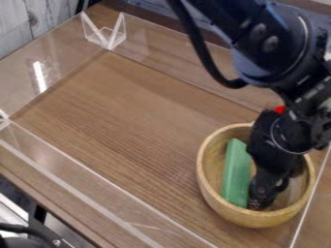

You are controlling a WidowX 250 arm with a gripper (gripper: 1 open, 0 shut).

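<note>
My gripper [272,179] is lowered into a round wooden bowl [210,165] at the lower right. A green block [235,174] lies in the bowl along the left of the gripper. The fingers are dark and overlap the bowl's interior; whether they hold the block or how far apart they stand cannot be told.
A small red object [281,109] is partly hidden behind the arm. A clear V-shaped plastic piece [104,29] stands at the back left. The wooden table [110,116] is clear across its middle and left.
</note>
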